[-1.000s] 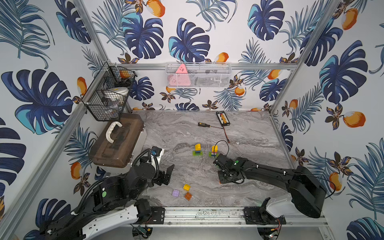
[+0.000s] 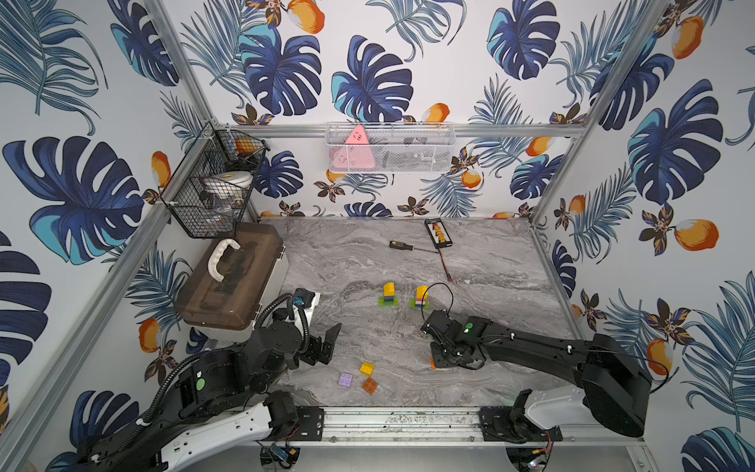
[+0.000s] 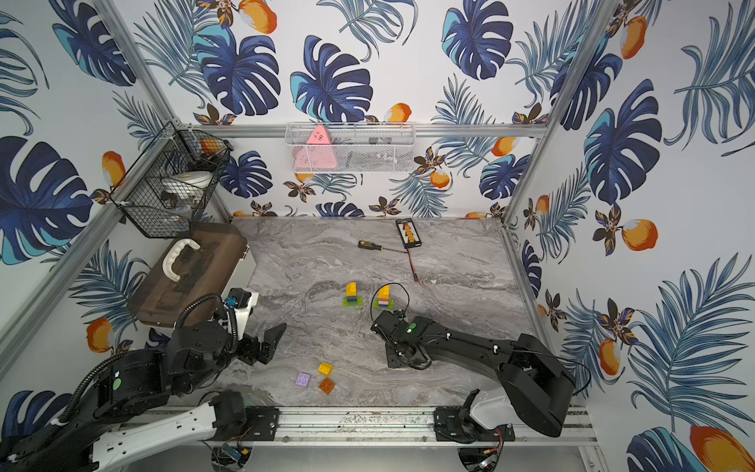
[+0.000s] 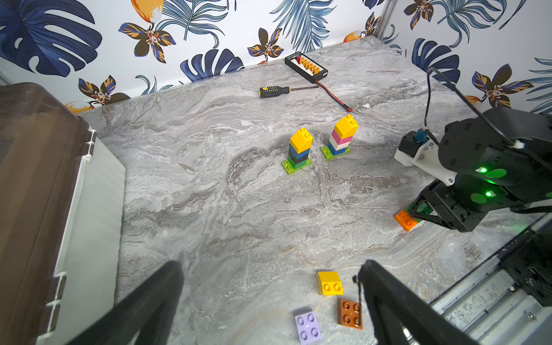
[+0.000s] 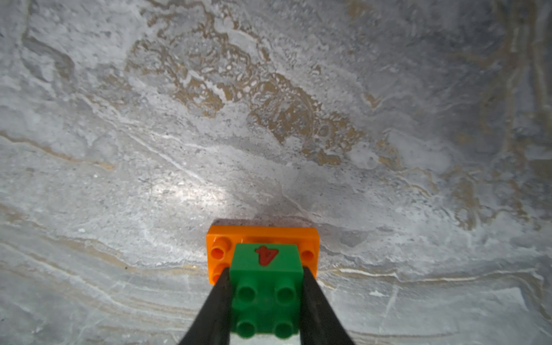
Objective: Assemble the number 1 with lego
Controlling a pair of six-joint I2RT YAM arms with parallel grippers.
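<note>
In the right wrist view my right gripper is shut on a green brick (image 5: 266, 256) with a red mark on its face. That brick is over an orange base plate (image 5: 218, 253), lined up near its middle; whether it is fully pressed down I cannot tell. Well to the left, my left gripper hangs open and empty above the table. Loose on the table lie a yellow brick (image 4: 330, 283), a brown-orange brick (image 4: 350, 314) and a lilac brick (image 4: 308, 327).
Two brick towers (image 4: 299, 148) with yellow tops stand mid-table on green plates. Behind them lie a screwdriver (image 4: 274, 91) and a black-framed tray (image 4: 306, 67) with a cable. A brown-lidded toolbox (image 2: 232, 275) fills the left side. Much of the centre is bare.
My right arm has shifted slightly toward the front of the table, and more of the orange plate shows by its gripper. My left arm has barely moved.
</note>
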